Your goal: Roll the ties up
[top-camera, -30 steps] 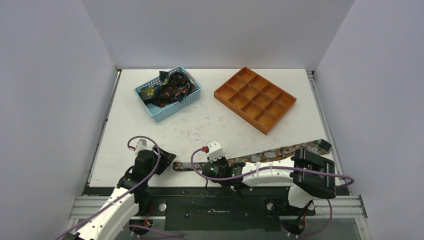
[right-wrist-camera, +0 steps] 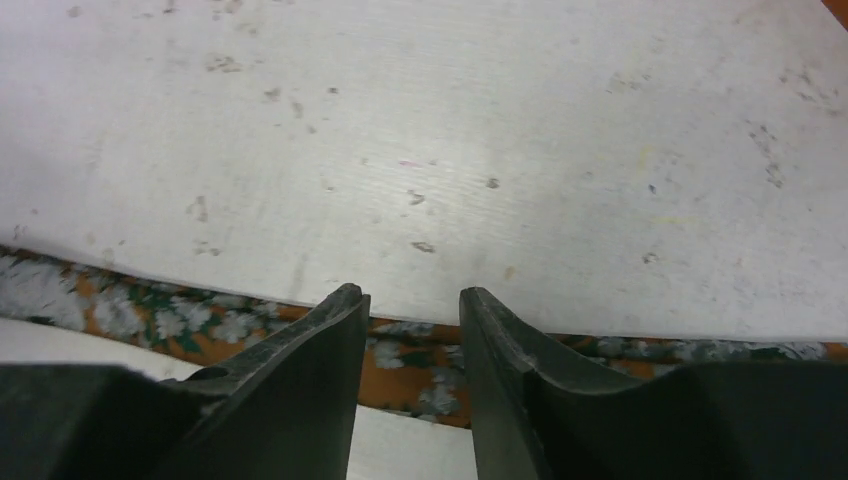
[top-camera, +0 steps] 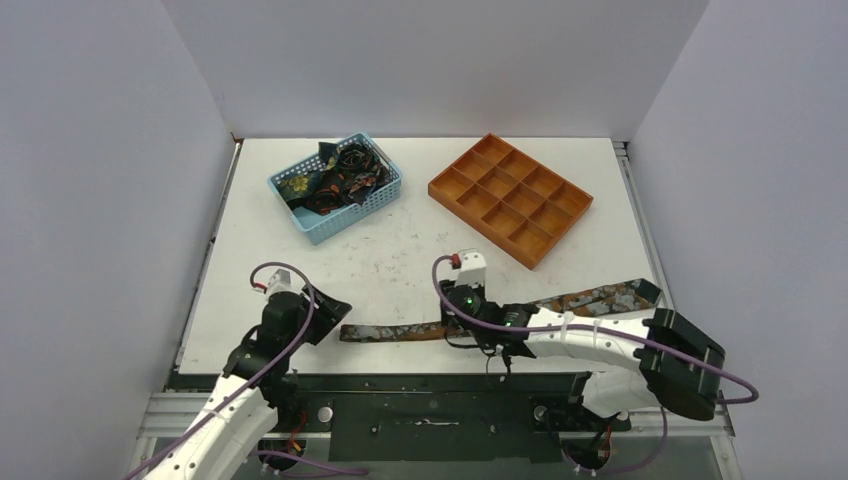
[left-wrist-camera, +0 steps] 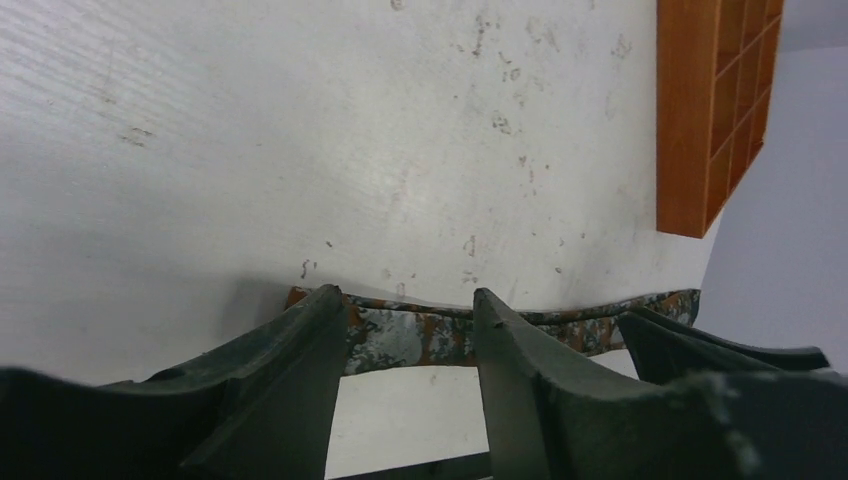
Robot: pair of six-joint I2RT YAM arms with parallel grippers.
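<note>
A long floral-patterned tie (top-camera: 392,334) lies stretched flat along the front of the white table, from beside my left gripper to the right side. My left gripper is low at the tie's left end, fingers apart, with the fabric seen between and beyond them. My right gripper is over the tie's middle, fingers apart, with the tie lying beneath them. In the top view the right arm hides part of the tie.
A blue basket (top-camera: 333,222) of dark patterned ties stands at the back left. An orange compartment tray (top-camera: 473,214) sits at the back right. The middle of the table is clear.
My right gripper has moved right and slightly toward the back along the tie. My left gripper has shifted slightly left. The tie's left end reaches slightly farther left.
</note>
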